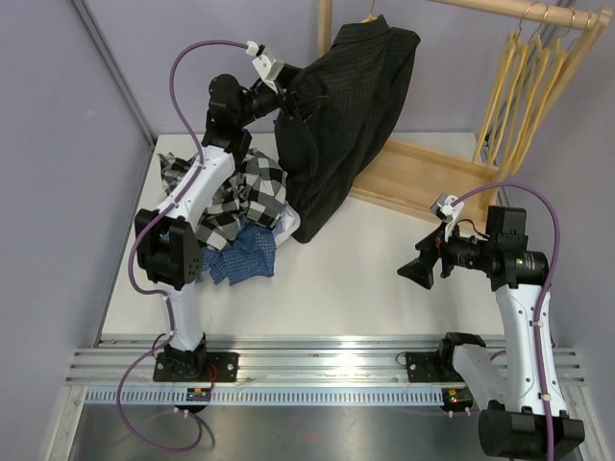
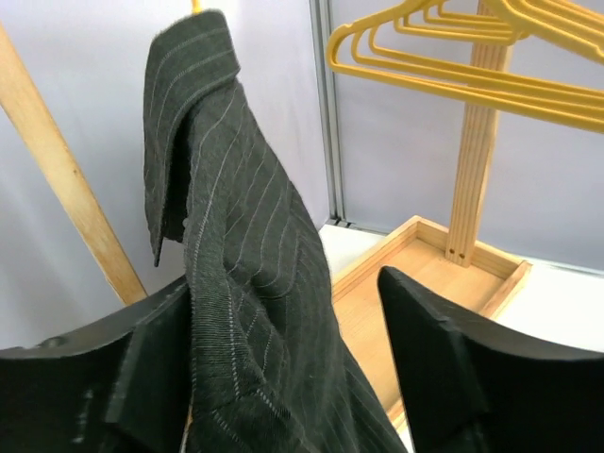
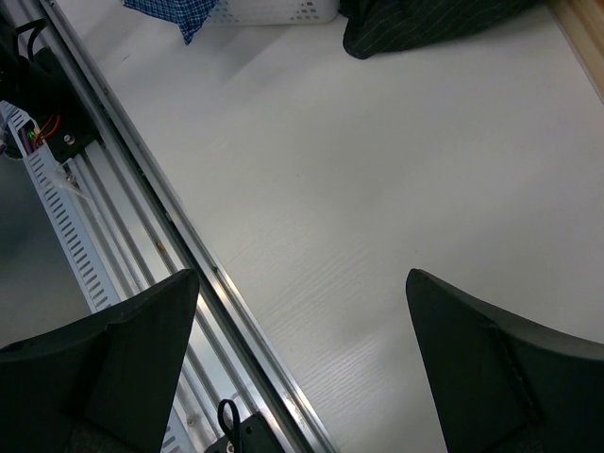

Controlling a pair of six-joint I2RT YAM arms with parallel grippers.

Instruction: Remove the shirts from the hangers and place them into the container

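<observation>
A dark pinstriped shirt (image 1: 336, 110) hangs from the rail on a yellow hanger (image 1: 369, 17), mostly hidden inside it. In the top view my left gripper (image 1: 309, 99) is at the shirt's left sleeve side. In the left wrist view the sleeve cloth (image 2: 250, 311) lies between its spread fingers, against the left finger, with a gap on the right one's side. My right gripper (image 1: 423, 276) hovers over bare table at right; in its own view its fingers (image 3: 500, 368) stand wide apart, nothing between them.
Several empty yellow hangers (image 1: 519, 91) hang at the right end of the wooden rail (image 1: 500, 8). A wooden tray base (image 1: 423, 178) sits behind. Checked cloths (image 1: 240, 197) heap over a white basket (image 1: 287, 225) at left. The table's centre (image 1: 332, 288) is bare.
</observation>
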